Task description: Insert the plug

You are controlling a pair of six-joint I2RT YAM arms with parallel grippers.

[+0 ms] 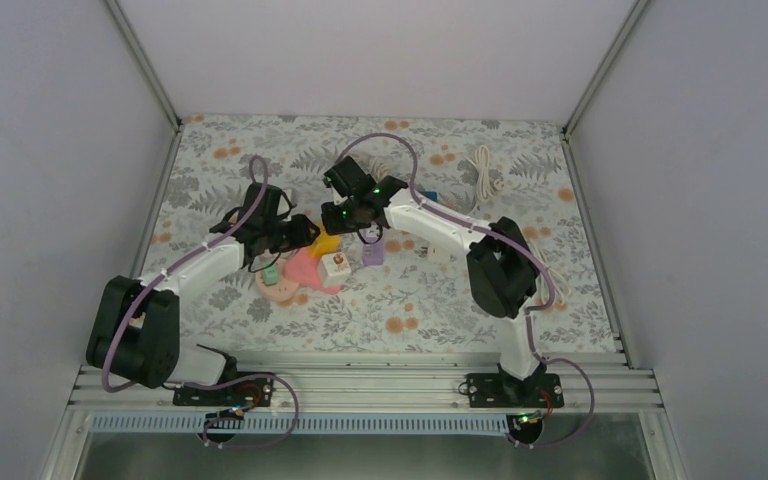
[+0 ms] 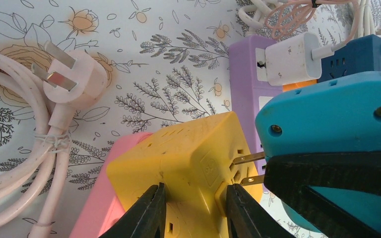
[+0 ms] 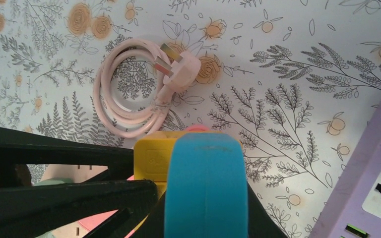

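Note:
In the left wrist view my left gripper is shut on a yellow socket block [image 2: 168, 153], which shows slots on its right face. A blue plug [image 2: 327, 114] is held in my right gripper; its two metal prongs [image 2: 248, 158] reach the slots of the yellow block, their bases still visible. In the right wrist view the blue plug [image 3: 206, 173] hides much of the yellow block behind it. From the top view both grippers meet over the yellow block [image 1: 325, 243].
A pink plug [image 2: 74, 84] with coiled cord lies beside the block. A purple power strip [image 2: 243, 74] with a white charger [image 2: 292, 57] stands to the right. Below are a white cube [image 1: 335, 268] and pink objects [image 1: 300, 270].

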